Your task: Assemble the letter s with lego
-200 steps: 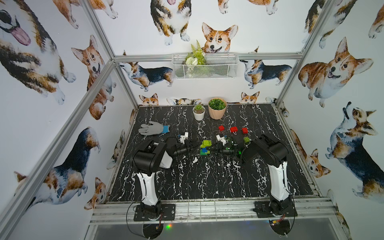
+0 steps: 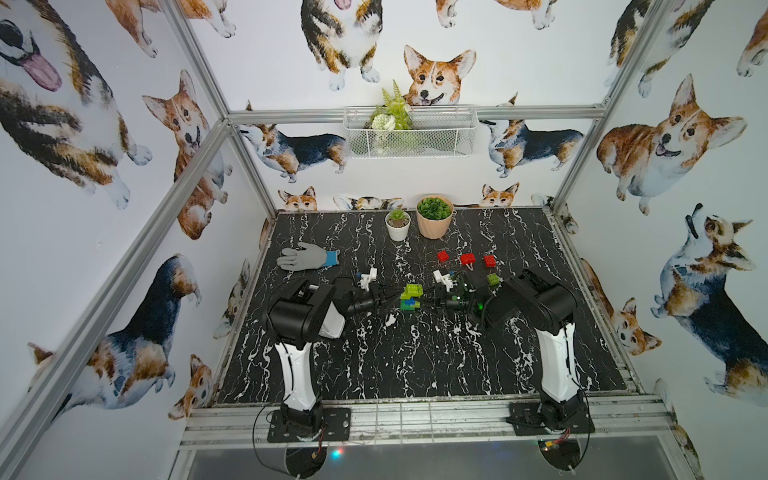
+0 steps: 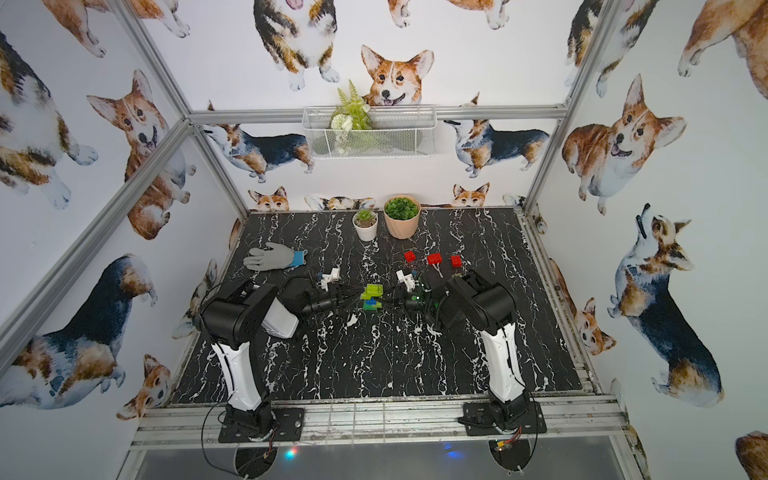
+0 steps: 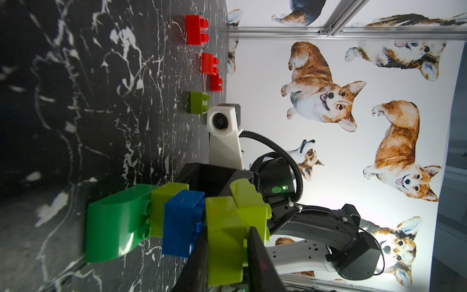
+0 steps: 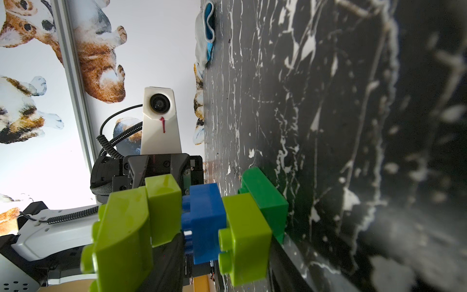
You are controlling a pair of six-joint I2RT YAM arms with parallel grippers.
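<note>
A block assembly of lime [image 5: 245,238], blue [image 5: 206,219] and green [image 5: 262,194] pieces sits between the two grippers at mid-table, low over the marble top. My left gripper [image 2: 400,296] is shut on the assembly; in the left wrist view its fingers lie at the lime brick [image 4: 223,238]. My right gripper [image 2: 424,299] reaches to the same assembly from the right; its fingers are largely hidden behind the bricks, so its grip cannot be told.
Three red bricks [image 2: 467,259] and a loose olive brick [image 2: 493,279] lie behind the right arm. Two potted plants [image 2: 434,206] stand at the back, a grey glove [image 2: 301,257] at back left. The front of the table is clear.
The assembly looks very slightly shifted between the grippers in the top left view; the arms are otherwise almost still.
</note>
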